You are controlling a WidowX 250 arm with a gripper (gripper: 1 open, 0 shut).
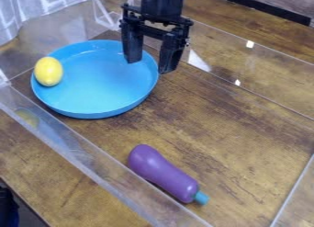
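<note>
A black gripper [153,49] hangs at the top centre, over the right part of a blue plate [98,88], with its two fingers apart and nothing seen between them. A yellow egg-shaped object [50,71] sits at the plate's left side. A purple eggplant-like toy [163,174] with a teal end lies on the wooden surface at the lower middle, outside the plate.
A clear plastic wall [86,166] runs diagonally along the lower left, and another edge shows at the far right. The wooden surface [233,111] right of the plate is clear.
</note>
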